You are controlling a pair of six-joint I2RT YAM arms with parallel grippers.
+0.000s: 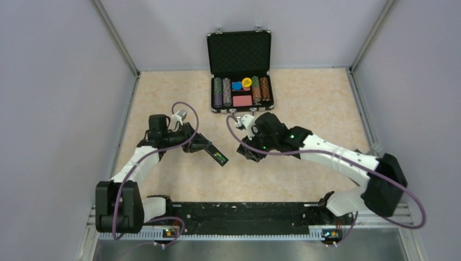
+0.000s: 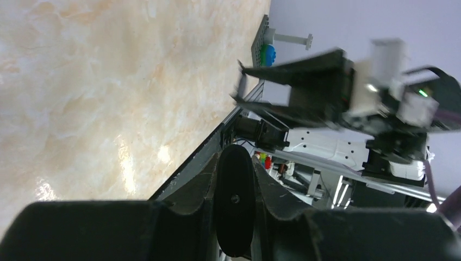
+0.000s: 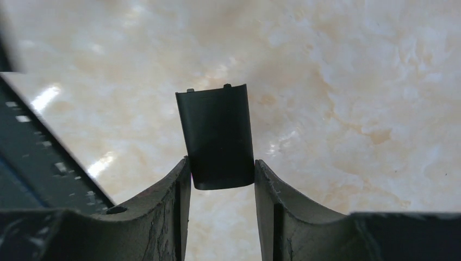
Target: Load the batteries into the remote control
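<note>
The black remote control (image 1: 216, 154) is held at one end by my left gripper (image 1: 198, 142), its battery bay showing green. In the left wrist view the remote's dark end (image 2: 235, 198) sits between the shut fingers. My right gripper is shut on the black battery cover (image 3: 215, 136), a flat piece with small tabs along its far edge, held over the table. In the top view the right gripper is to the right of the remote, apart from it, and the cover is hidden by the gripper.
An open case (image 1: 238, 41) of chips and cards stands at the back middle. The beige table (image 1: 244, 182) is clear in front and between the arms, with a dark front edge (image 1: 244, 212). A partly hidden object is at the right edge.
</note>
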